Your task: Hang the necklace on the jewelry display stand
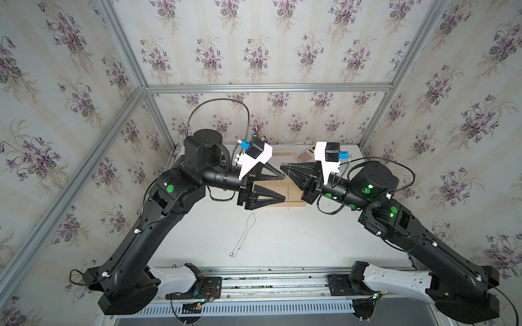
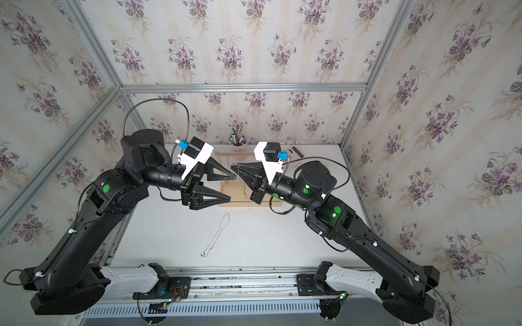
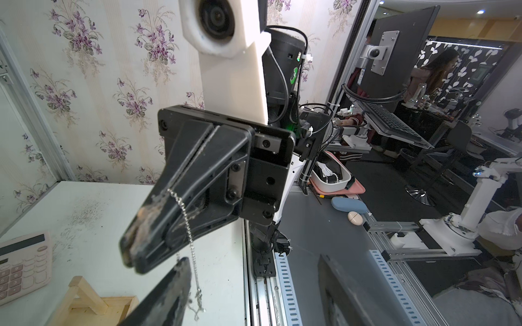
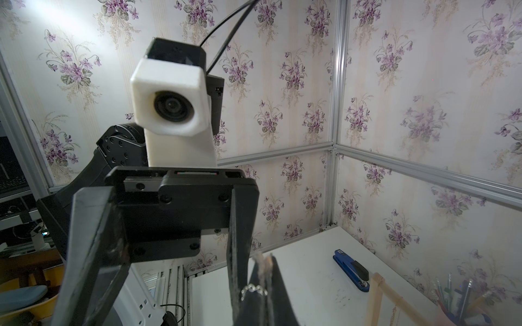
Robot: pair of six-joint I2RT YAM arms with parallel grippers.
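A thin silver necklace (image 3: 186,217) is held at my right gripper, shut on it; the chain drapes over the fingers and hangs down in the left wrist view. My left gripper (image 1: 281,187) stands open just left of the right one, with nothing visible between its fingers. The wooden display stand (image 2: 233,203) lies behind and below both grippers, largely hidden by them; in the right wrist view part of its frame (image 4: 376,293) shows. A second chain (image 1: 244,233) lies loose on the table in front.
A pen cup (image 2: 239,142) stands at the back, a calculator (image 3: 24,266) and a blue stapler (image 4: 350,270) also lie on the table (image 1: 206,239). The front left and front right of the table are clear.
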